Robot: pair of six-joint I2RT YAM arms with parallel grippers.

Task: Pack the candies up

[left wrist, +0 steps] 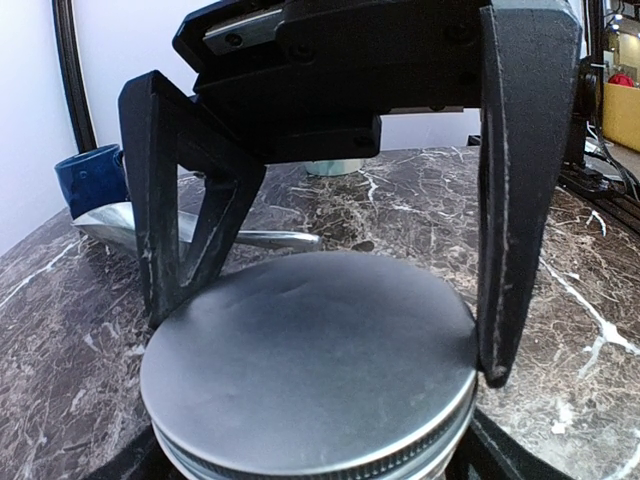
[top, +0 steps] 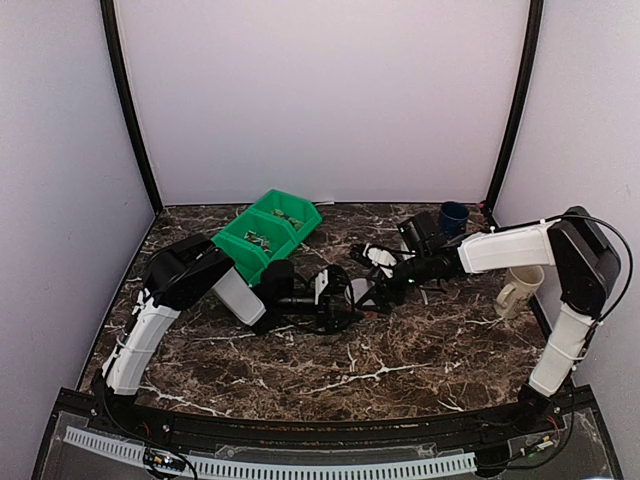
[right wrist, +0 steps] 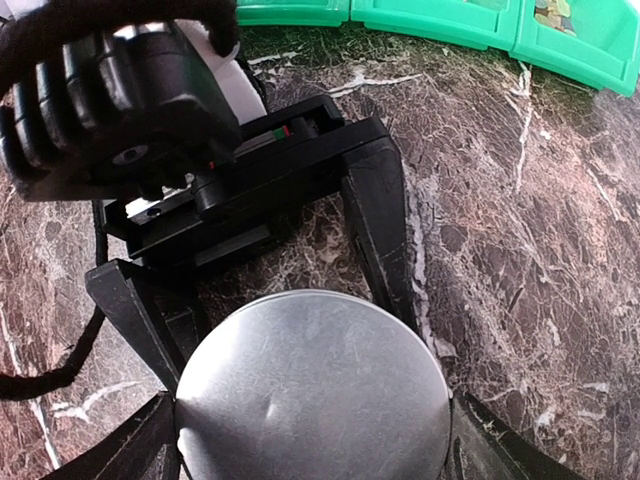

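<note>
A round jar with a silver metal lid stands in the middle of the table, its pale side just showing in the top view. From the left, my left gripper reaches around it, open, with a finger on either side. My right gripper is open too, its fingers flanking the lid from the other side. Most of the jar's body and its contents are hidden under the lid and grippers. Behind the left arm sits a green divided tray with small candies in its compartments.
A blue cup stands at the back right, a beige mug at the right edge. Beside the blue cup lies a metal scoop. The table's front is bare.
</note>
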